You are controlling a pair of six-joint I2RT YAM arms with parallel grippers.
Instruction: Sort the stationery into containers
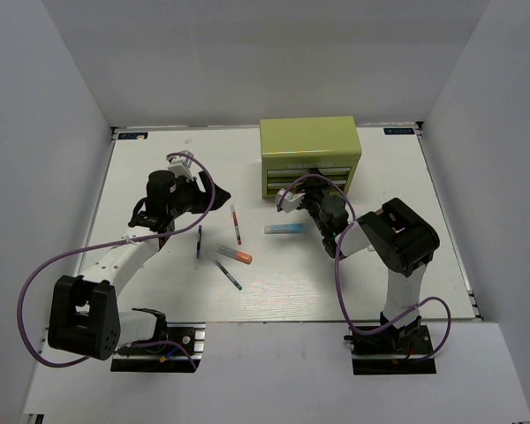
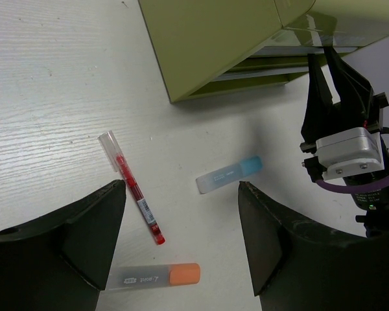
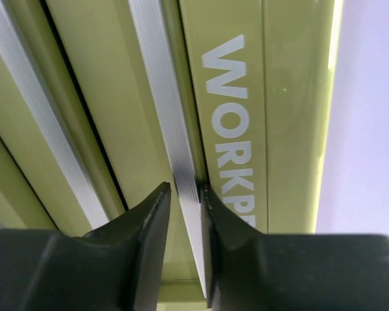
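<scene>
The green cabinet [image 1: 309, 137] marked WORKPRO stands at the back, its drawer fronts facing the table. My right gripper [image 1: 313, 177] is at the upper drawers; in the right wrist view its fingers are slightly apart, on either side of a silver strip [image 3: 172, 116], and whether they touch it cannot be told. My left gripper hangs open and empty above the table. On the table lie a red pen [image 1: 237, 225], a blue-capped tube [image 1: 284, 229], an orange-capped tube [image 1: 235, 254], a dark pen [image 1: 199, 241] and a green-and-dark pen [image 1: 228, 275].
The white table [image 1: 291, 291] has free room in front and at the far left. Purple cables [image 1: 339, 274] loop along both arms. My right forearm crosses the table's right side.
</scene>
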